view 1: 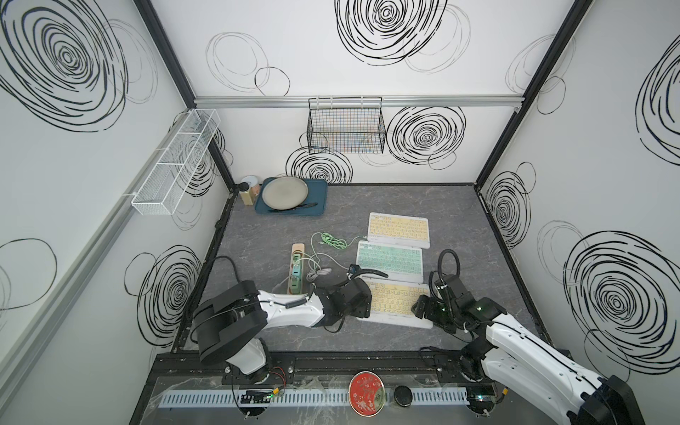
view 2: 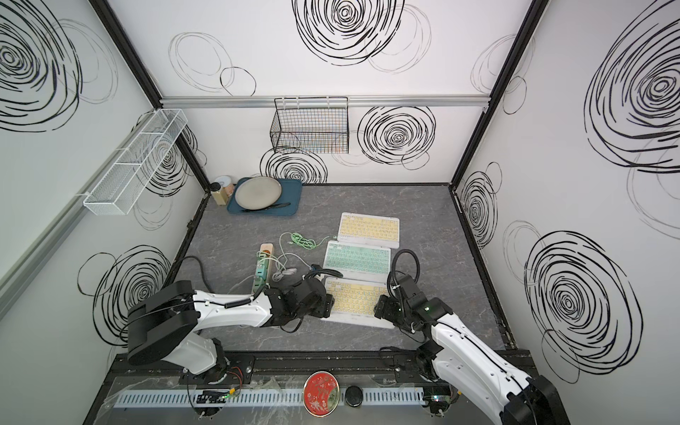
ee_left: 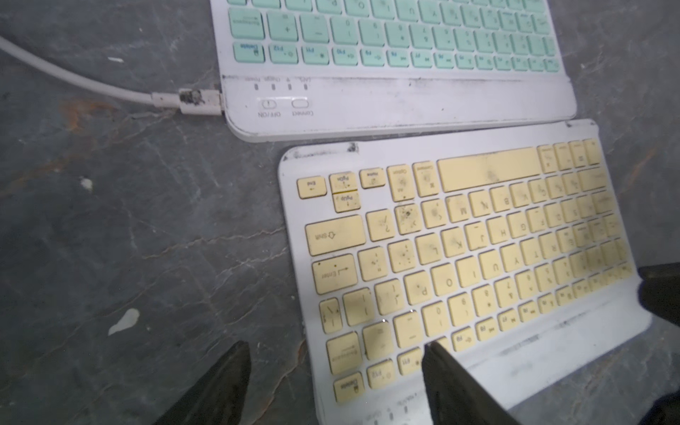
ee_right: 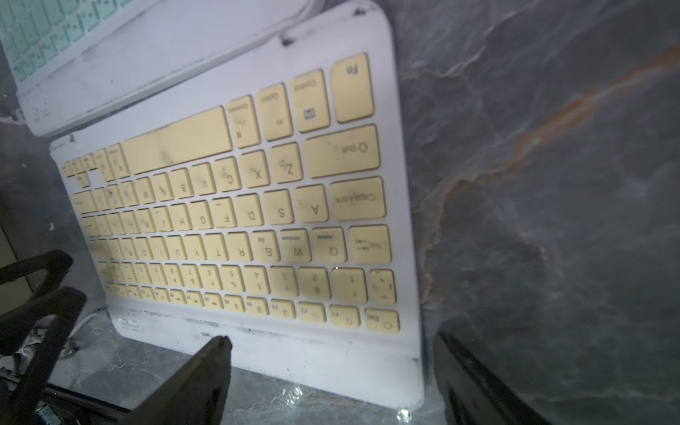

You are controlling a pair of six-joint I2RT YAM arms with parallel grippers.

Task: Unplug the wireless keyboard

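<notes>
The front keyboard (view 1: 386, 297), white with yellow keys, lies flat on the grey table. My left gripper hangs over its left end, fingers apart and nothing between them. Over its right end is my right gripper, also open and empty. In the right wrist view a pale cable (ee_right: 88, 318) runs close to the keyboard's left end; whether it is plugged in there is not clear. The green-keyed keyboard (view 1: 389, 262) just behind has a white plug (ee_left: 200, 101) in its left side. Farther back sits another yellow-keyed keyboard (view 1: 398, 228).
A power strip (view 1: 294, 272) with tangled cables lies left of the keyboards, partly behind my left arm. A green coiled cable (view 1: 334, 241) is near the rear keyboard. At the back left stands a blue tray (view 1: 318, 202) with a plate. The table's right side is clear.
</notes>
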